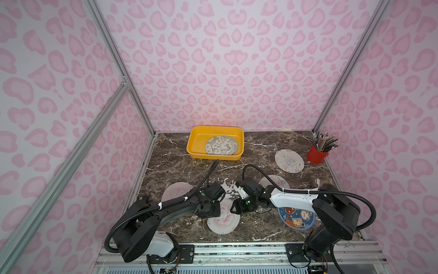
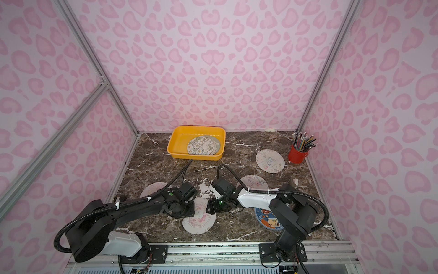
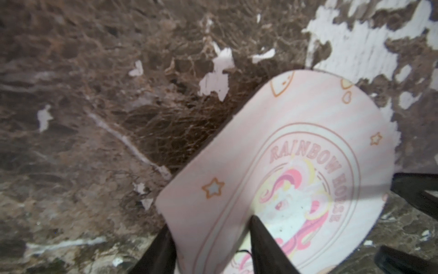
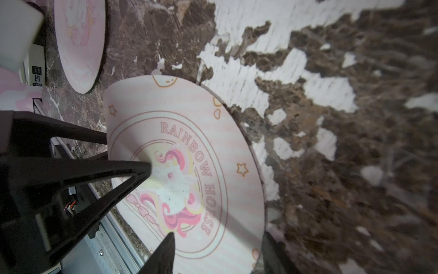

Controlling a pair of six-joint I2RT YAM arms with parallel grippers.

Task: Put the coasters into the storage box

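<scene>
A pink "Rainbow Horse" coaster lies at the front middle of the table; its left edge looks bent up at the fingers of my left gripper, which in the left wrist view reach over it, part open. My right gripper is at the coaster's right side; how far its fingers stand apart is hard to see. The yellow storage box at the back holds coasters. Other coasters lie at the left, middle right, back right and front right.
A red mug of pens stands at the back right. The table has bare room left and right of the box and in front of it. Both arms crowd the front middle.
</scene>
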